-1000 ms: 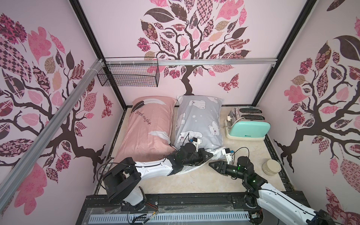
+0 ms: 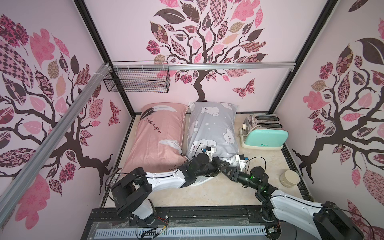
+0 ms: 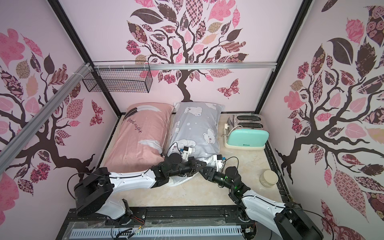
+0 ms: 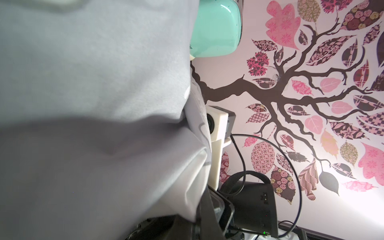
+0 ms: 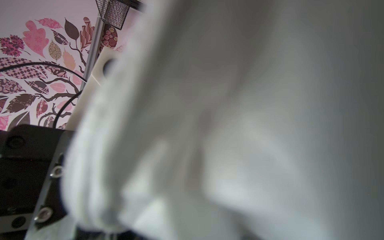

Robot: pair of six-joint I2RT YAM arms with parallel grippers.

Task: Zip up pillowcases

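Observation:
The grey bear-print pillowcase (image 2: 212, 124) lies beside the pink pillowcase (image 2: 154, 136). At its near end, my left gripper (image 2: 220, 167) is shut on the cloth, which fills much of the left wrist view in pale folds (image 4: 100, 80). My right gripper (image 2: 229, 172) is up against the same end, just right of the left one. In the right wrist view white cloth with a blurred raised edge (image 5: 92, 168) hides the fingertips, so what lies between them cannot be told.
A mint toaster (image 2: 264, 136) stands at the right rear and a round cream container (image 2: 289, 178) at the right front. A wire basket (image 2: 138, 78) hangs on the rail at the back left. The front strip of the tabletop (image 2: 168, 196) is bare.
My right gripper has moved left and slightly toward the back, up to the pillowcase end beside the left gripper. The left arm is nearly still.

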